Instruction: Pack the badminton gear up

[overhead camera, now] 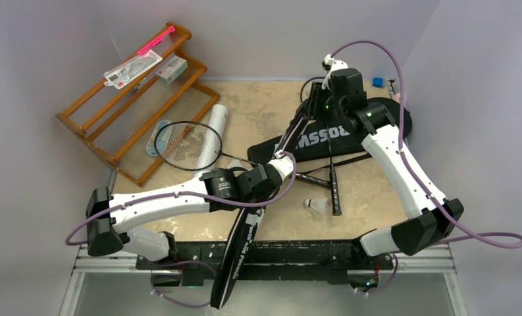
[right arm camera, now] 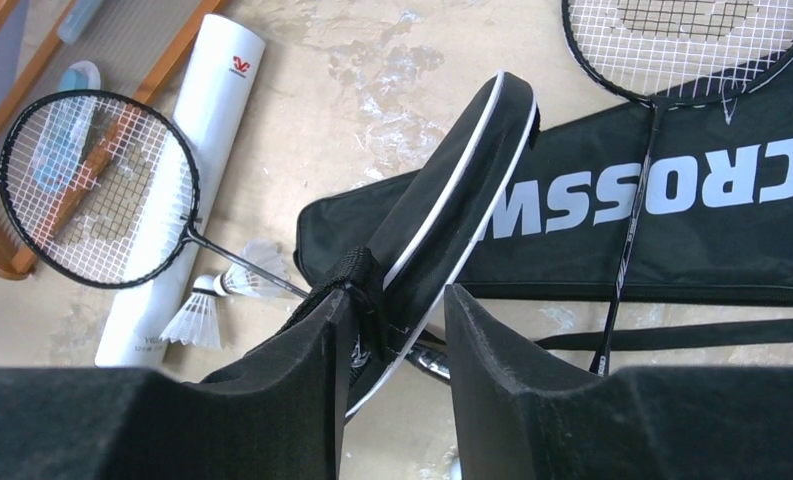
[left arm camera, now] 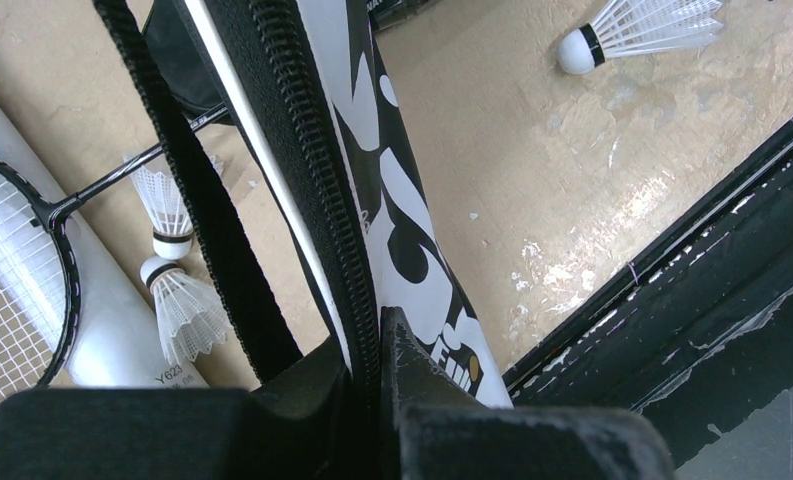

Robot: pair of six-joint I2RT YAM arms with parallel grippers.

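My left gripper is shut on a black and white racket bag (left arm camera: 317,150), beside its zip. The held bag hangs over the front edge in the top view and slants up toward my right gripper. The right fingers (right arm camera: 312,385) stand apart; the bag's upper end passes in the gap beyond them, and no grip on it shows. Another black bag (right arm camera: 572,270) with white letters lies flat behind. One racket (right arm camera: 194,175) lies left, its head over a white tube (right arm camera: 217,100); a second racket (right arm camera: 632,230) crosses the flat bag.
Two shuttlecocks (left arm camera: 172,210) lie by the tube, and another shuttlecock (overhead camera: 316,205) is at the front. A wooden rack (overhead camera: 139,99) stands at the back left. A small blue item (overhead camera: 377,82) sits at the back right. A white tube, a racket and shuttlecocks lie between rack and flat bag.
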